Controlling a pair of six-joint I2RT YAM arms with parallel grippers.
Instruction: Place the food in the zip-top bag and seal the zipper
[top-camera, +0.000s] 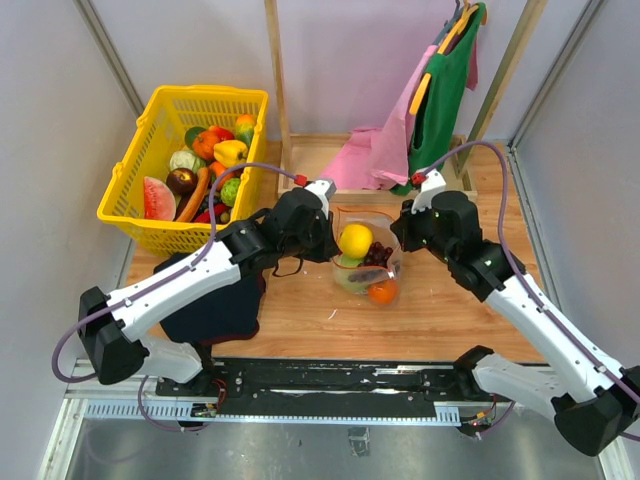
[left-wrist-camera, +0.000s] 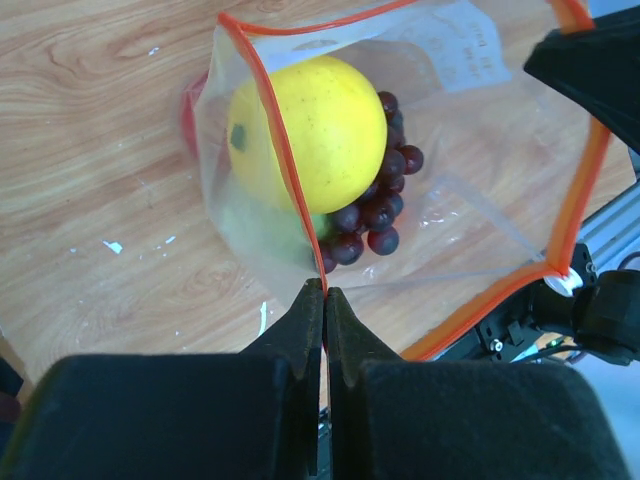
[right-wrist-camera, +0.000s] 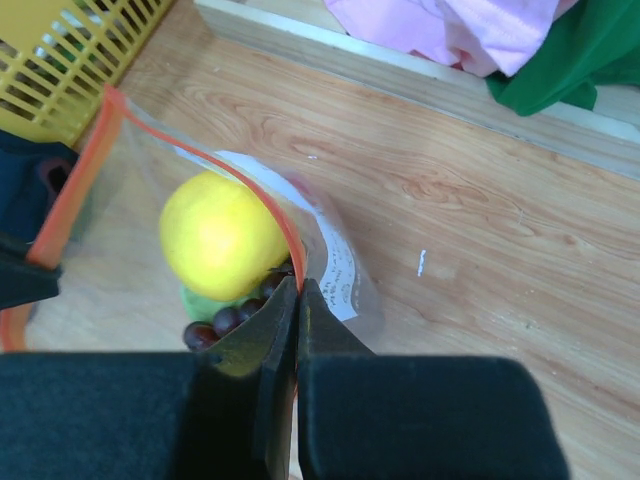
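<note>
The clear zip top bag (left-wrist-camera: 470, 215) hangs with its orange-edged mouth spread between my two grippers. Inside it are a yellow fruit (top-camera: 355, 241), dark grapes (left-wrist-camera: 378, 215), something pale green, and an orange fruit (top-camera: 382, 291) lower down. My left gripper is shut on the orange rim at one side of the mouth. On the opposite side, the right gripper has the rim pinched between its shut fingers. The bag's lower part is partly hidden in both wrist views.
A yellow basket (top-camera: 128, 205) full of toy fruit and vegetables stands at the back left. Dark cloth (top-camera: 215, 315) lies beside the left arm. Pink (top-camera: 385, 150) and green (top-camera: 440, 110) garments hang on a wooden rack behind. Table right of the bag is bare.
</note>
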